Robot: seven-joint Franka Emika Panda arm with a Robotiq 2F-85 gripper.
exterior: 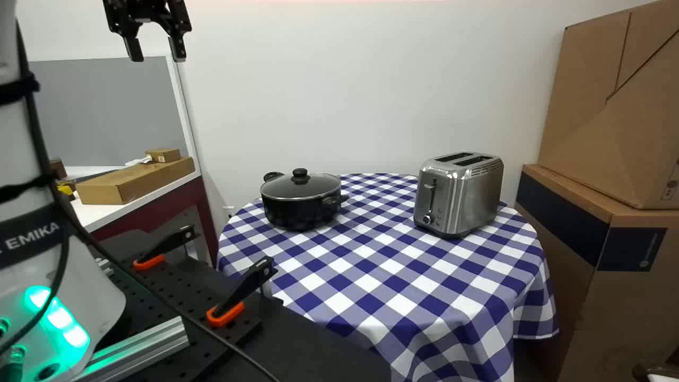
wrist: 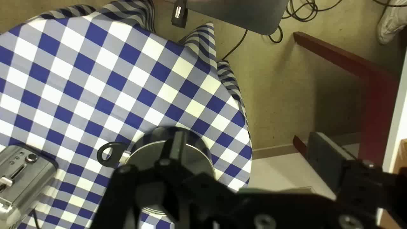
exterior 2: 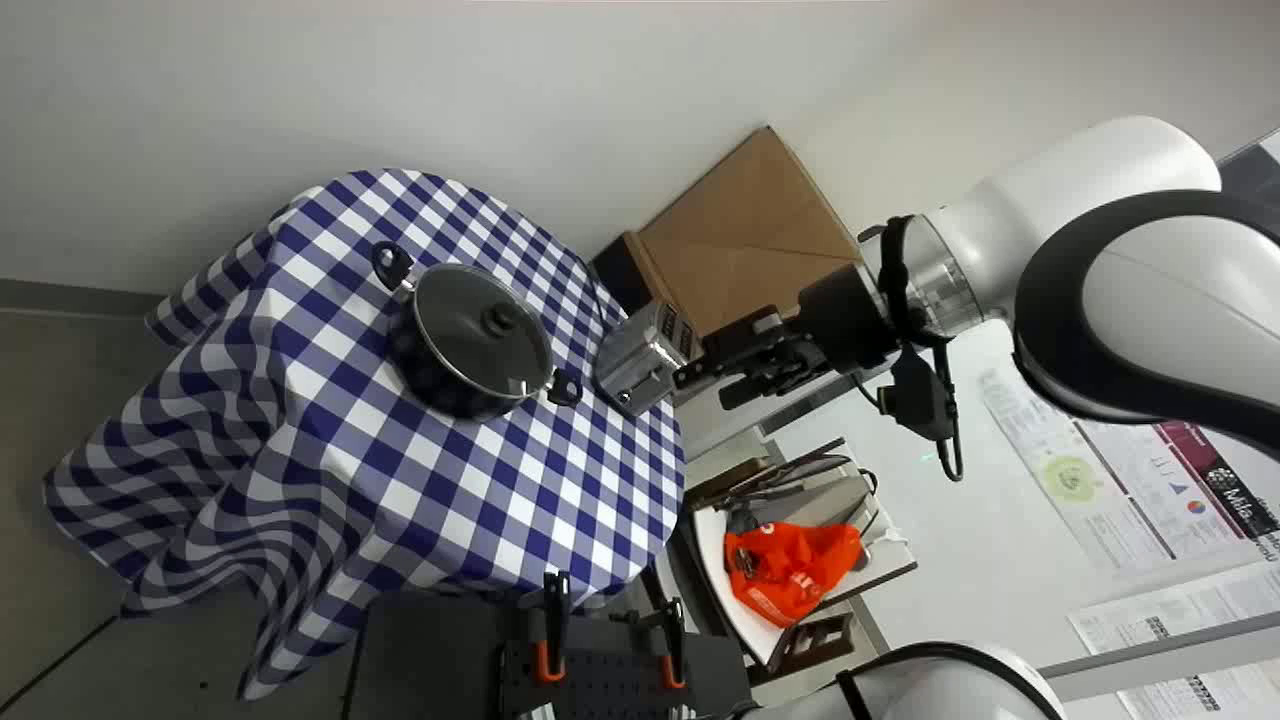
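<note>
A black pot [exterior: 301, 207] with a glass lid and a dark knob stands on the checked tablecloth; its lid [exterior 2: 462, 322] is in place. To its right in exterior view 1 is a silver two-slot toaster [exterior: 459, 194], its slots empty as far as I see. My gripper [exterior: 155, 56] hangs high above table level at the upper left of that view, fingers apart and nothing between them. Seen from the wrist, the gripper's near parts cover much of the pot [wrist: 190, 156], and the toaster [wrist: 23, 179] shows at the lower left.
Large cardboard boxes [exterior: 592, 248] are stacked at the table's right. Two black clamps with orange ends, one of them the nearer clamp [exterior: 245, 289], stick up from the dark mounting board by the arm's base. The checked table's front [exterior: 375, 286] is bare.
</note>
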